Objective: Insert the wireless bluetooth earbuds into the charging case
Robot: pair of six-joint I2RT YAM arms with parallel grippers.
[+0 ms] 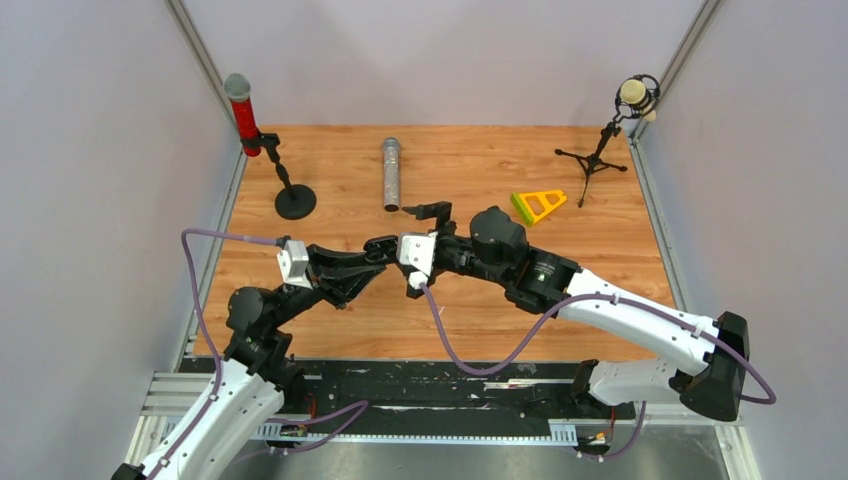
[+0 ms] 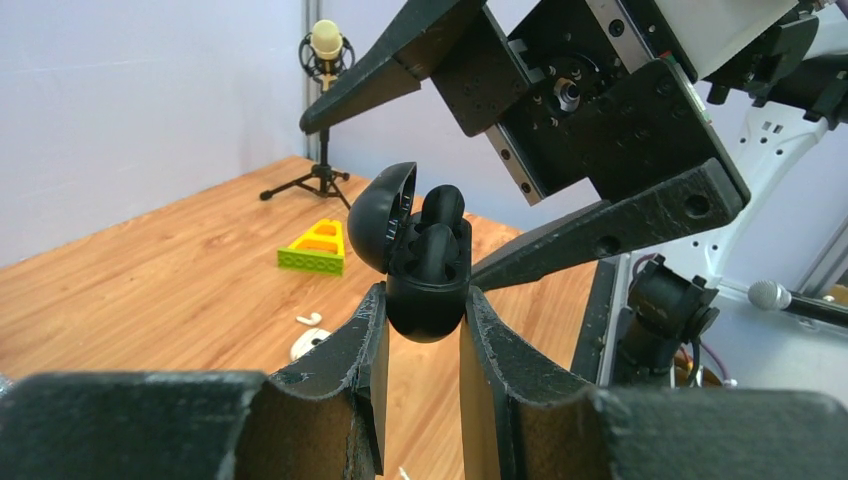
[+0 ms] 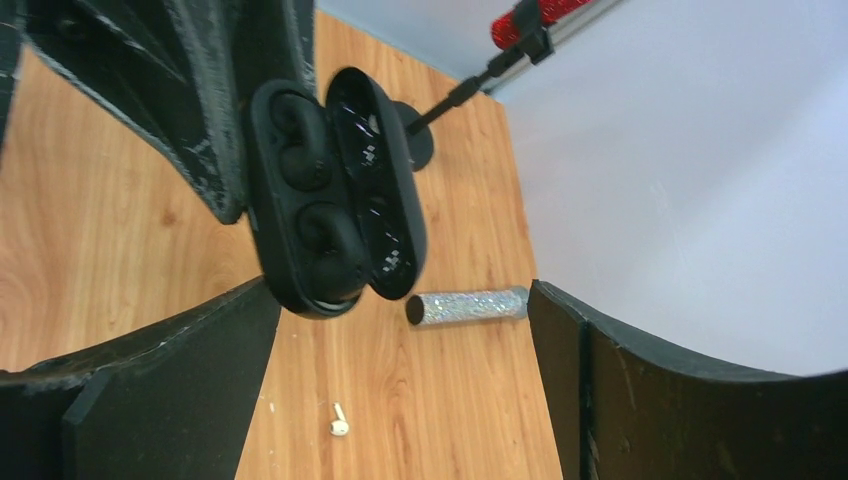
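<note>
My left gripper is shut on the black charging case [image 2: 425, 290], whose lid stands open, showing two slots, in both wrist views; in the top view the case [image 1: 381, 250] is at the centre. My right gripper is open around the case's side, its fingers spread, one reaching past the case above and one below in the left wrist view. A white earbud [image 3: 339, 425] lies on the wood in the right wrist view; small white pieces [image 2: 308, 320] also lie on the table in the left wrist view.
A yellow-green triangle [image 1: 540, 204], a silver microphone [image 1: 391, 175], a red microphone on a stand [image 1: 246, 120] and a tripod microphone [image 1: 632, 92] stand or lie round the back and sides of the wooden table [image 1: 460, 150]. The back middle has free room.
</note>
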